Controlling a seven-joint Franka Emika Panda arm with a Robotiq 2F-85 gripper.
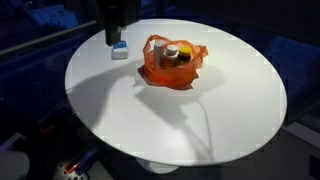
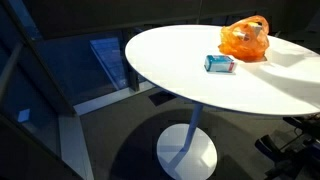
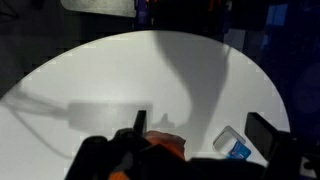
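Note:
An orange plastic bag (image 1: 172, 78) sits on the white round table, its mouth open, with white-capped bottles (image 1: 171, 51) and a yellow-topped item (image 1: 185, 50) standing inside. Beside it lies a small blue-and-white box (image 1: 120, 51), also seen as a box (image 2: 220, 63) near the table's edge. In the wrist view my gripper is open, its dark fingers wide apart with nothing held. Below it, the box (image 3: 232, 145) appears towards the right finger and part of the bag (image 3: 168, 142) towards the left one. The gripper is above the table, apart from both.
Much of the white table (image 1: 230, 110) is bare, with its rounded edge open all round. A single pedestal (image 2: 187, 148) supports it. The surroundings are dark, and a glass wall or window (image 2: 80, 65) stands beyond the table.

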